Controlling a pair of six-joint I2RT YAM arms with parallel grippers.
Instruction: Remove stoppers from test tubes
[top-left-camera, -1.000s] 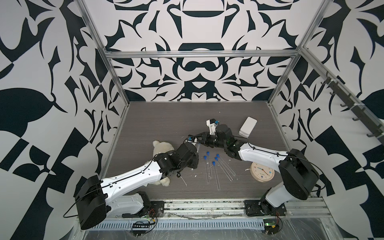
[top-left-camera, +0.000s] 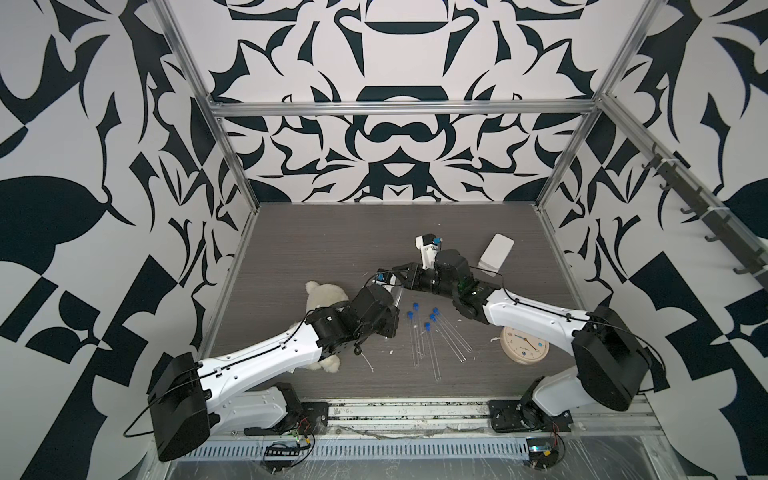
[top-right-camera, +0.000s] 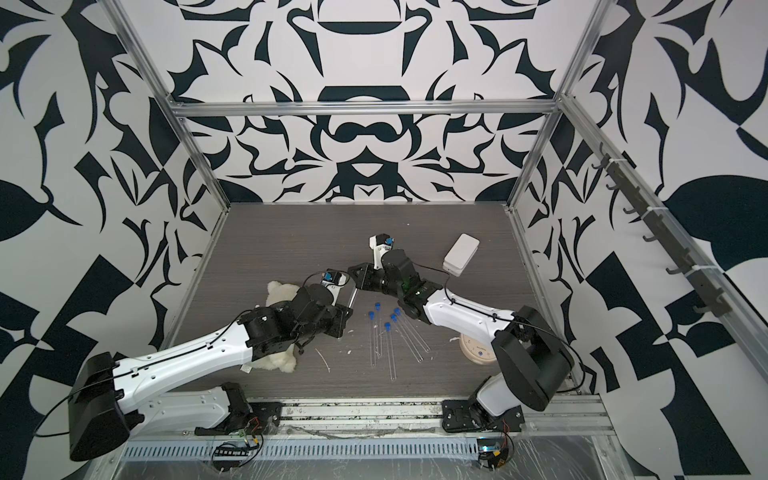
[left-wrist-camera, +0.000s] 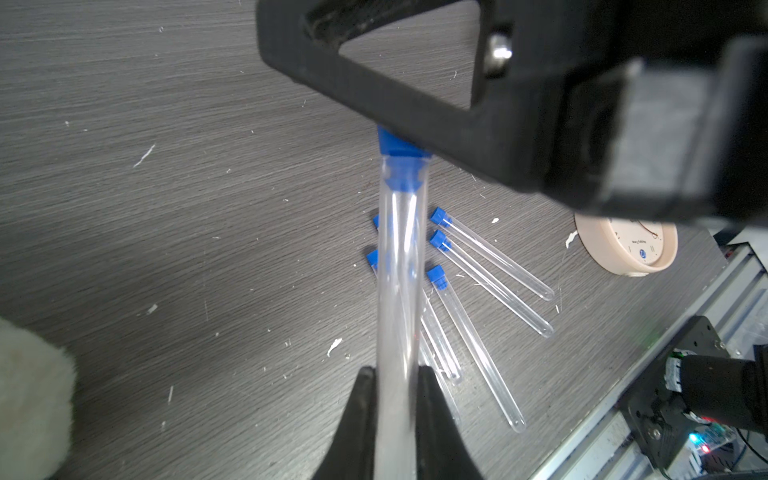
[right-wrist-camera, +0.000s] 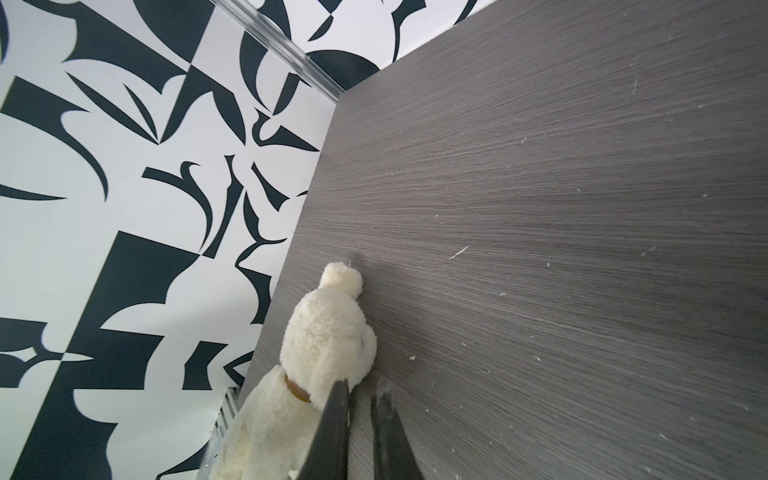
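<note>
A clear test tube (left-wrist-camera: 398, 280) stands upright in the left wrist view, and my left gripper is shut on its lower part. The tube's blue stopper (left-wrist-camera: 402, 150) sits in its mouth, its top hidden behind a dark finger (left-wrist-camera: 376, 80) of my right gripper. In the right wrist view my right gripper is partly open, with a narrow gap and no stopper visible between its tips. From the top left view, both grippers meet above the table. Several stoppered tubes (left-wrist-camera: 480, 352) lie on the table below.
A cream plush toy (right-wrist-camera: 328, 336) lies on the left. A round beige clock (top-left-camera: 524, 345) is near the right front, and a white box (top-left-camera: 496, 253) stands at the back right. The rear of the table is otherwise clear.
My right arm has shifted slightly rightward, its elbow moving outward and its wrist a little to the right. The left arm and the tubes on the table look unchanged.
</note>
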